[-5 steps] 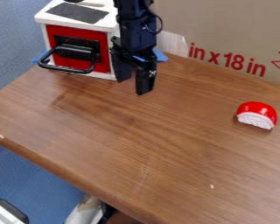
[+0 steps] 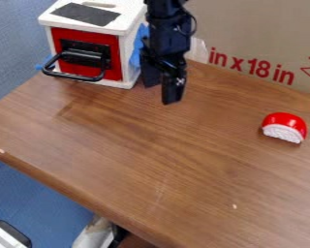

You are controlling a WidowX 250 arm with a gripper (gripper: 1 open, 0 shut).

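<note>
The black gripper (image 2: 170, 85) hangs from the arm at the top centre, just right of a white and red toy oven (image 2: 86, 48) with a black handle. Whether its fingers are open or shut is hard to tell. A blue object (image 2: 139, 50) is partly hidden behind the arm. A red and white rounded piece (image 2: 285, 127) lies on the right side of the wooden table (image 2: 144, 165), well apart from the gripper.
A cardboard panel (image 2: 248, 34) with red print stands along the back. The middle and front of the table are clear. The table's left edge drops to a blue surface (image 2: 28, 194).
The gripper has moved slightly to the right over the last second. The oven and the red and white piece have not visibly moved.
</note>
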